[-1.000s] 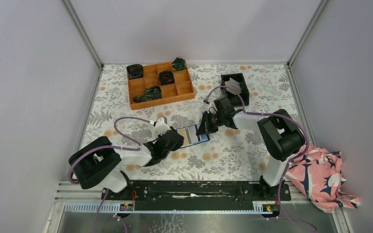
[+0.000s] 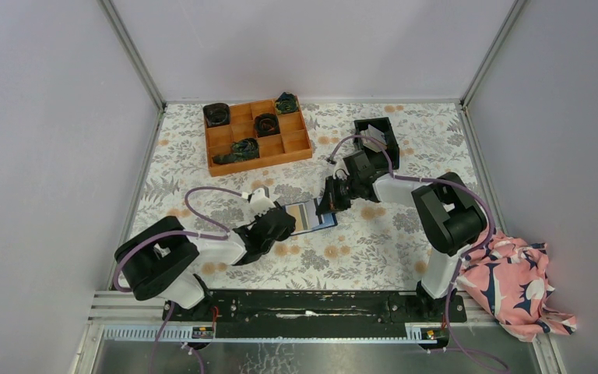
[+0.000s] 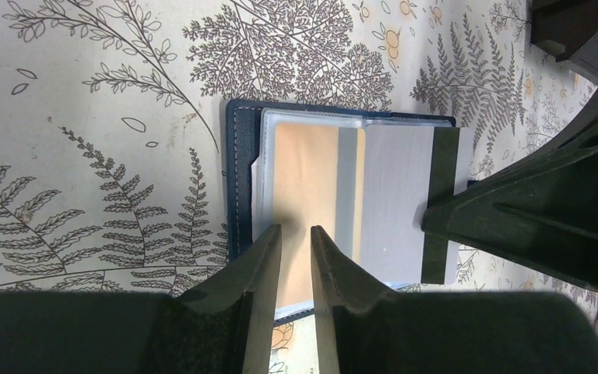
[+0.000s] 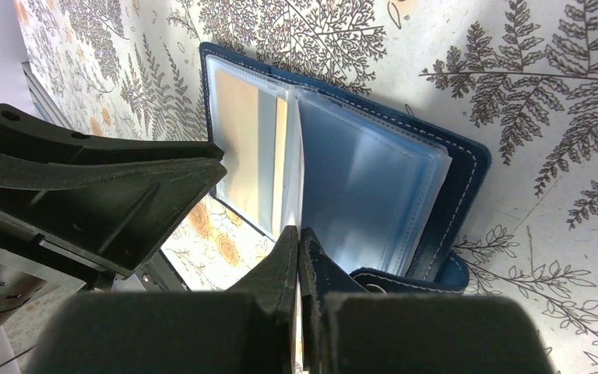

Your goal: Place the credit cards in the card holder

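Observation:
The open navy card holder (image 2: 301, 218) lies on the table between both grippers, with clear sleeves (image 4: 366, 187). A beige striped card (image 3: 304, 187) sits in its left part, under the fingertips of my left gripper, which stand slightly apart. A pale card with a black stripe (image 3: 397, 195) is at the right in the left wrist view. In the right wrist view it appears edge-on, upright along the middle of the holder, between the fingertips of my right gripper, which is shut on it.
An orange compartment tray (image 2: 241, 132) with dark coils stands at the back left. A black box (image 2: 393, 152) with pale items is at the back right. A pink patterned cloth (image 2: 514, 288) lies beside the right arm. The front of the table is clear.
Both arms have moved very slightly; the left arm has shifted a little to the right. The right gripper stays at the holder.

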